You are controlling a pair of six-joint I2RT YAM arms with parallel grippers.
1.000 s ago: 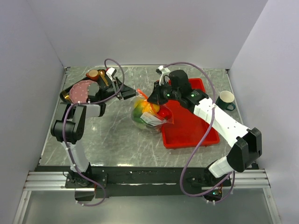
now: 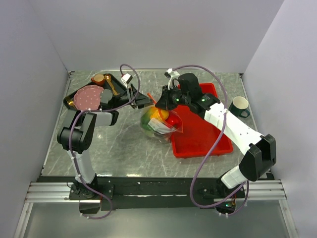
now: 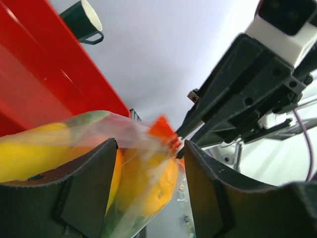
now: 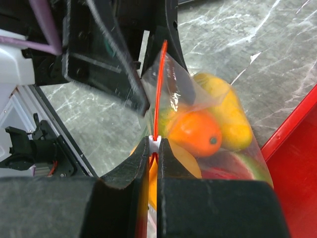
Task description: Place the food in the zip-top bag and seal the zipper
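The clear zip bag (image 2: 161, 129) holds colourful food, including an orange fruit (image 4: 193, 134) and a yellow one (image 4: 230, 124), and stands on the marble counter beside the red tray. My right gripper is shut on the bag's orange zipper strip (image 4: 160, 89), which runs upward from its fingertips. My left gripper is open at the upper left end of that strip, its fingers either side of the bag's top edge, close to the right gripper.
The red tray (image 2: 203, 146) lies right of the bag, with a green mug (image 2: 239, 106) beyond it. A dark tray with a pink plate (image 2: 88, 96) is at the back left. The front-left counter is clear.
My left gripper has moved right from where it was about a second ago, up to the bag's top. My right gripper holds nearly still.
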